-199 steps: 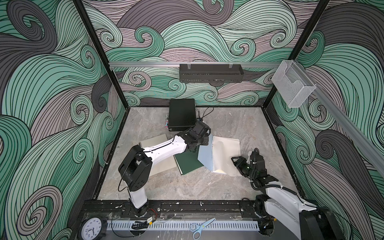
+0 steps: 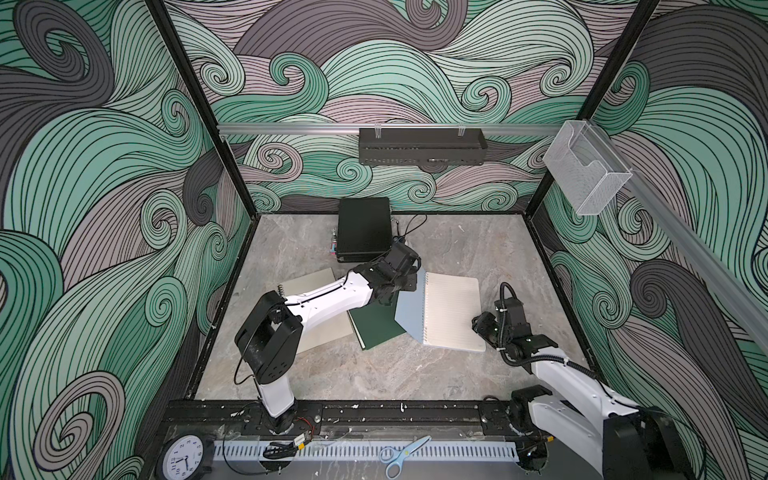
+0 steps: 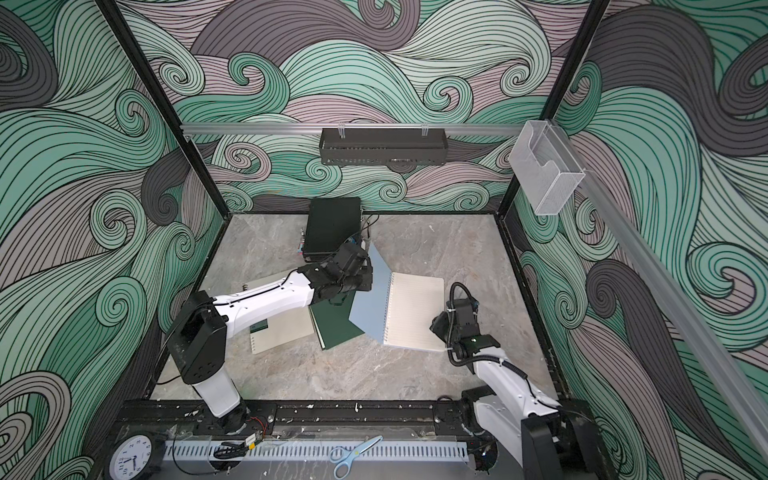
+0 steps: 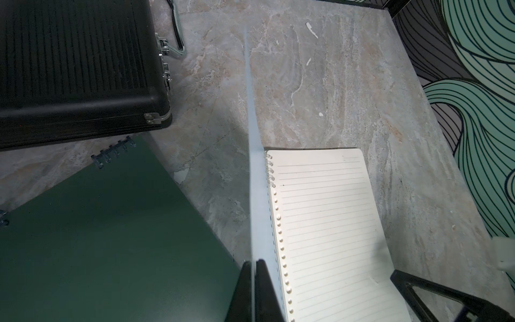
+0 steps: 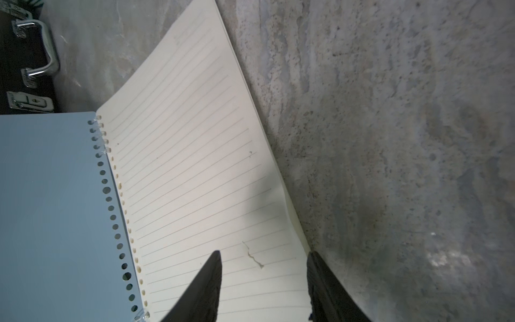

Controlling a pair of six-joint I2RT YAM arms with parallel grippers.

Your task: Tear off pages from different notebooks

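A spiral notebook lies spread out, its lined cream page flat on the right and its light blue cover on the left. The cover stands nearly edge-on in the left wrist view, with my left gripper shut on it. Over the page's lower right edge is my right gripper, its fingers apart. The page's outer edge runs close by the right-hand finger, and nothing is pinched. A dark green notebook and a cream one lie farther left, partly hidden by the left arm.
A black case stands at the back left, behind the green notebook. Bare grey table shows behind and right of the lined page. Blue scissors and a clock are at the front, off the tabletop.
The lined page, bulged up a second ago, now lies flat. My right arm drew slightly right at the page edge. The left arm is essentially still.
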